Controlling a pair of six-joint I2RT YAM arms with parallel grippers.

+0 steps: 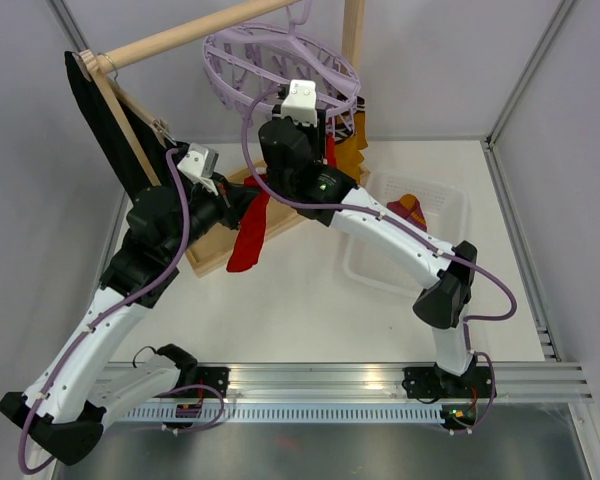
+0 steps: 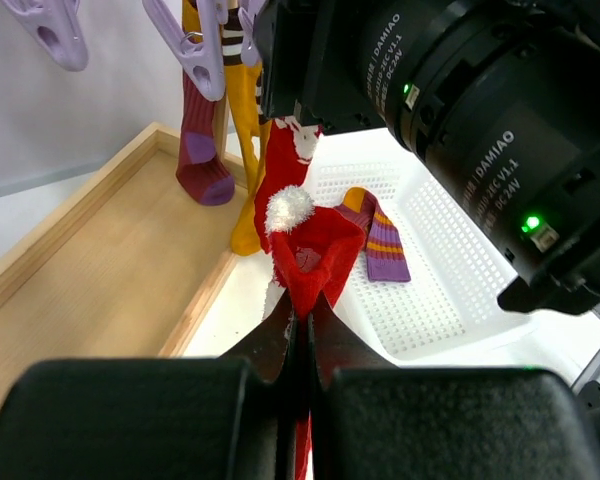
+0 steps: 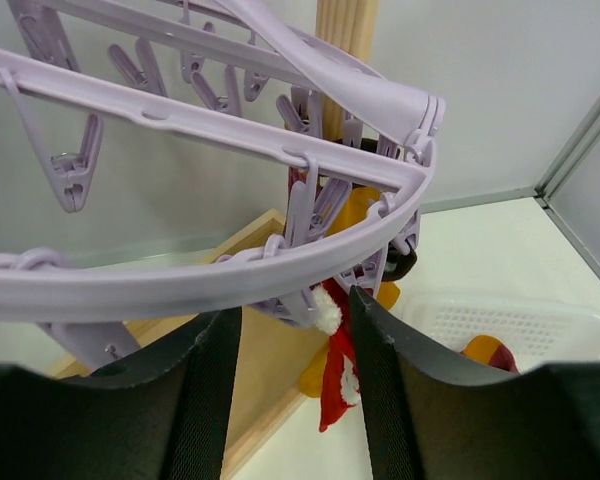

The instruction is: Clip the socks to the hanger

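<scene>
A red sock with white fluff (image 2: 315, 262) hangs from my left gripper, which is shut on it; in the top view it dangles below that gripper (image 1: 238, 195). My right gripper is part open, at the front rim of the lilac hanger (image 3: 180, 280), around its lowered clips; whether anything sits between its fingers is unclear. Socks in red, maroon (image 2: 205, 170) and yellow (image 2: 243, 225) hang from the hanger's back clips. A purple-striped sock (image 2: 385, 250) lies in the white basket (image 1: 400, 260).
A wooden box (image 2: 100, 260) lies under the hanger. A wooden frame (image 1: 180, 30) holds the hanger and, at left, dark cloth (image 1: 100, 120). The white table (image 1: 280, 330) is bare at the front.
</scene>
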